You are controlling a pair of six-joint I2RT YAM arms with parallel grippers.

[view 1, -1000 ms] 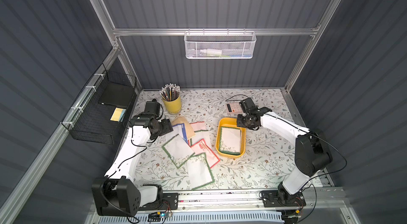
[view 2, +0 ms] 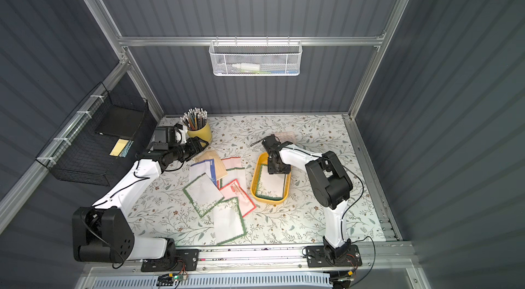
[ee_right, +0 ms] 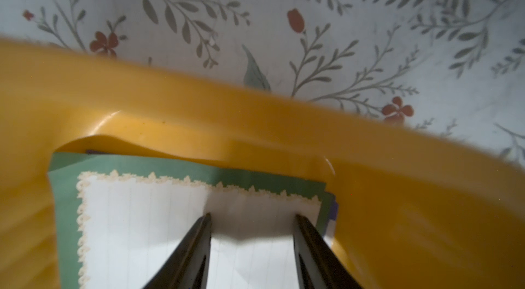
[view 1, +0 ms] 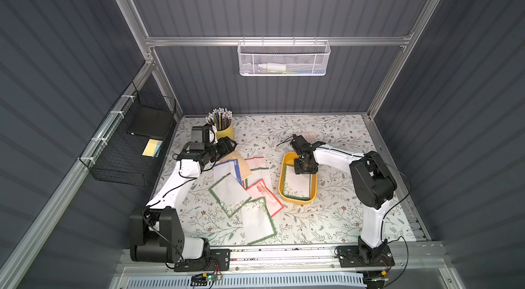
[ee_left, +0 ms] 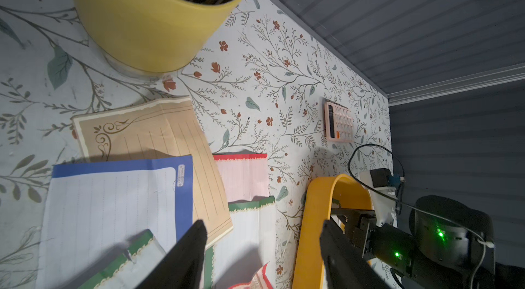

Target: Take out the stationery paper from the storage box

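Observation:
A yellow storage box (view 1: 313, 193) stands right of centre on the table. Inside it lies a stack of stationery paper (ee_right: 147, 217), the top sheet white and lined with a green border. Over the box's far part hovers my right gripper, its fingers apart above the paper with nothing between them. My left gripper is above the table near the pencil cup, fingers apart and empty. Below it several sheets lie spread out: a blue-edged sheet (ee_left: 114, 207), a tan sheet (ee_left: 158, 130), a green-bordered sheet (view 1: 229, 194) and a red-bordered sheet (view 1: 265, 196).
A yellow cup full of pencils (ee_left: 147, 26) stands at the back left, close to my left gripper. A pink calculator (ee_left: 339, 122) lies behind the box. A black wire basket (view 1: 123, 152) hangs on the left wall, and a white mesh basket (view 1: 284, 56) on the back wall.
My right gripper has moved left and towards the front, over the box. The left gripper has moved right and further back, close to the pencil cup. The papers look unmoved.

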